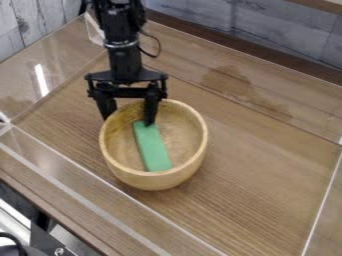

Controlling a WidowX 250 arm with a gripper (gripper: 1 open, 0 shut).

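Note:
My gripper (130, 110) is low over the rear part of a cream oval bowl (198, 150), its dark open fingers reaching down to the rim and inside. A green rectangular block (150, 150) lies lengthwise in the bowl, its far end close to the fingers. Whether any finger touches the block I cannot tell.
The bowl stands on a wide wooden table (267, 190) with bare room to the right, left and front. A pale wall edge runs along the top right, and a pale strip shows at the top left.

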